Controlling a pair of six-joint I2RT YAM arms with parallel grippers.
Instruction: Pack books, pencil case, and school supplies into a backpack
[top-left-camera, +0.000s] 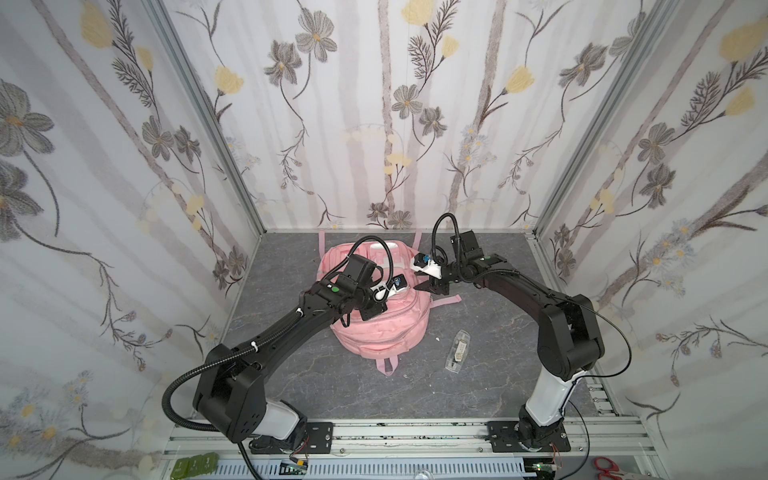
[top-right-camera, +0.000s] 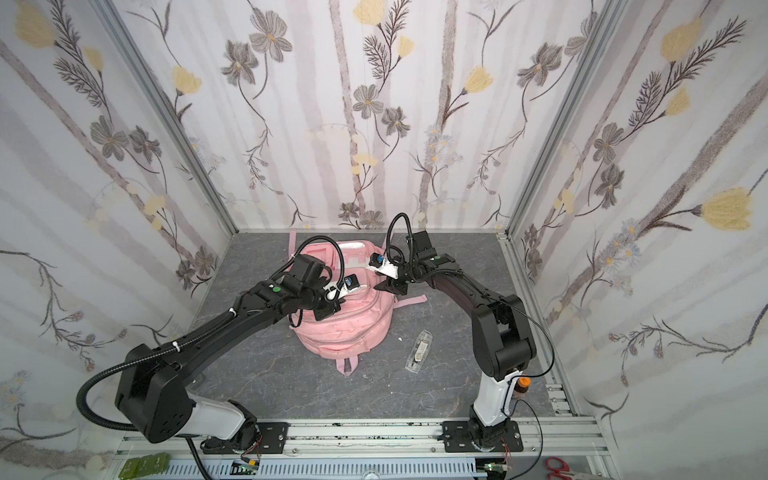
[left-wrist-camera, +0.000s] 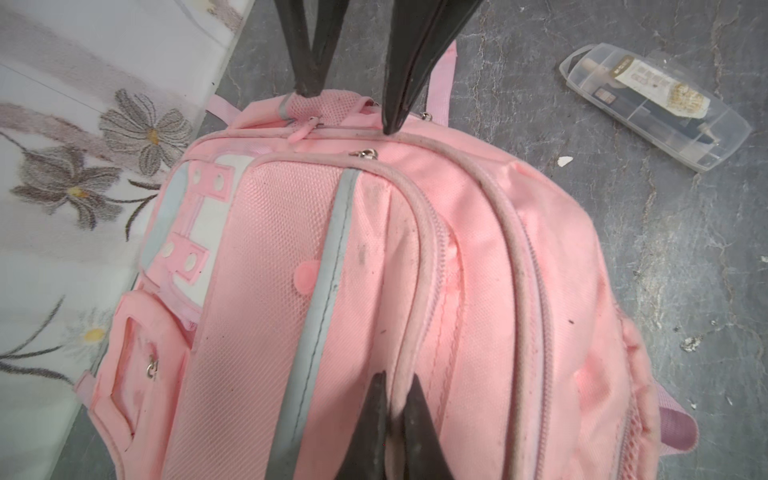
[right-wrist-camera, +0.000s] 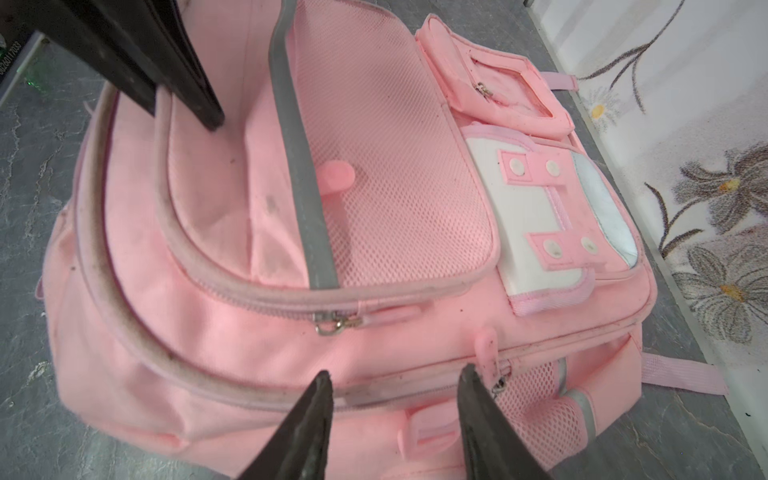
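Observation:
A pink backpack (top-left-camera: 384, 340) lies on the floor with its front pocket side up. My left gripper is shut on the piped edge of the front pocket, pinching the pink fabric between its fingertips. Over the backpack's right side, my right gripper stands open above the main zipper (right-wrist-camera: 384, 392); a pink zipper pull (right-wrist-camera: 486, 356) shows close to its right finger. Both zippers look closed in the right wrist view. A clear plastic case (left-wrist-camera: 656, 104) with small items inside rests on the floor apart from the backpack. No books are in view.
Both arms are close together over the backpack, the left fingers (right-wrist-camera: 188, 104) showing in the right wrist view. Bare grey floor (top-left-camera: 280, 360) lies around it. Outside the front rail are a green item (top-left-camera: 194, 465) and red scissors (top-left-camera: 608, 465).

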